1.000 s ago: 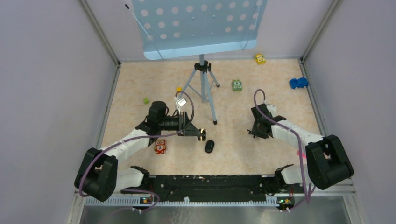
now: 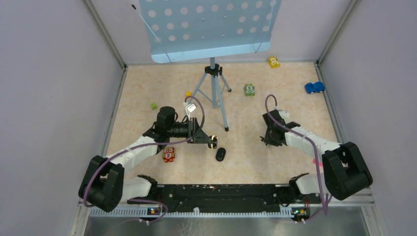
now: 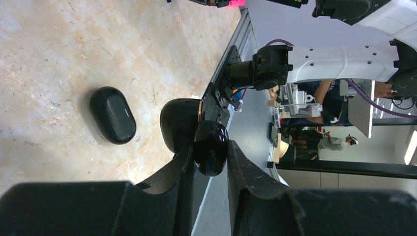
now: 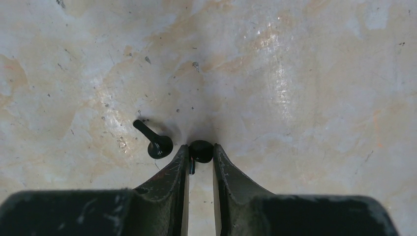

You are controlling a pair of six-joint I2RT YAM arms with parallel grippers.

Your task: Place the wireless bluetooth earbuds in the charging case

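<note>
A glossy black charging case (image 3: 181,124) with its lid open and gold trim inside is held in my left gripper, shut on it, above the table. In the top view this case (image 2: 212,142) is at the end of the left arm. On the right, my right gripper is low over the table, its fingers close on both sides of a black earbud (image 4: 201,151). Whether they grip it firmly cannot be told. A second black earbud (image 4: 160,146) with its stem lies on the table just left of those fingers.
A closed black oval case (image 2: 221,154) lies on the table below the held one. A tripod (image 2: 216,93) stands behind the arms. Small toys, including a red owl (image 2: 168,154), a green block (image 2: 249,90) and a blue car (image 2: 314,87), lie around. The table between the grippers is clear except for the closed black oval case and the second black earbud.
My right gripper has shifted very slightly to the left over the earbuds. The left arm and the case in its gripper have stayed still.
</note>
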